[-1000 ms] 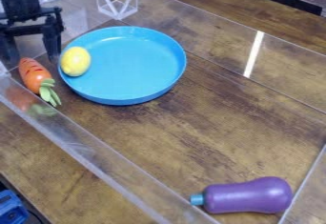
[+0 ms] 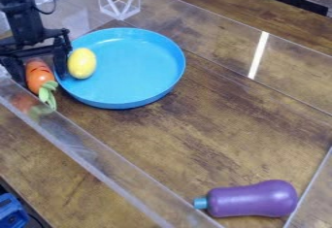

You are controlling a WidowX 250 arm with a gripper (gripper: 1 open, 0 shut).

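My black gripper [image 2: 35, 55] is low at the upper left, its fingers around or just over an orange carrot [image 2: 41, 78] with green leaves; whether it grips the carrot is unclear. A blue plate [image 2: 142, 71] lies right of it, with a yellow oval object [image 2: 82, 63] on its left side, beside the gripper. A purple eggplant-like toy [image 2: 251, 198] lies at the lower right.
Clear plastic walls border the wooden surface, one running diagonally across the lower left [image 2: 97, 164] close to the carrot. The middle and right of the surface [image 2: 227, 106] are otherwise clear.
The gripper has moved down onto the carrot since a second ago. The plate has shifted slightly left; the eggplant looks unmoved.
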